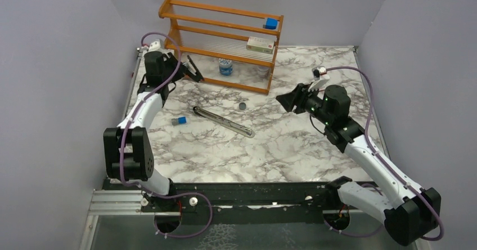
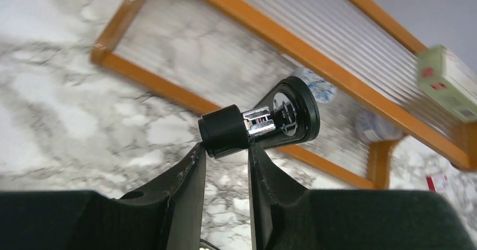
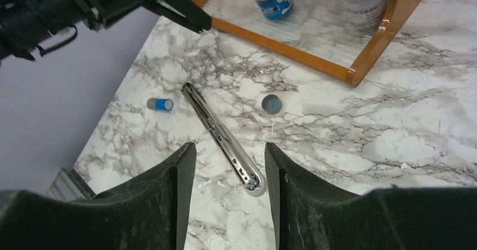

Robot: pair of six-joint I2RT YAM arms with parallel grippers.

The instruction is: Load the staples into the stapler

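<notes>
The black stapler (image 2: 225, 130) is held at one end in my left gripper, its fingers touching the black casing. It hangs open in the air, with a silver metal part showing between its two halves. From above, the stapler (image 1: 194, 70) is near the shelf's front left corner. My right gripper stands open, nothing between its fingers, over the right half of the table. A light green and white box (image 1: 260, 44) lies on the rack's shelf; I cannot see its contents.
A wooden rack (image 1: 236, 83) stands at the back, with a blue-labelled jar (image 1: 225, 67) inside. On the marble table lie a long slotted metal piece (image 1: 225, 121), a small blue-and-grey piece (image 1: 179, 120) and a round grey cap (image 1: 242, 106). The front middle is clear.
</notes>
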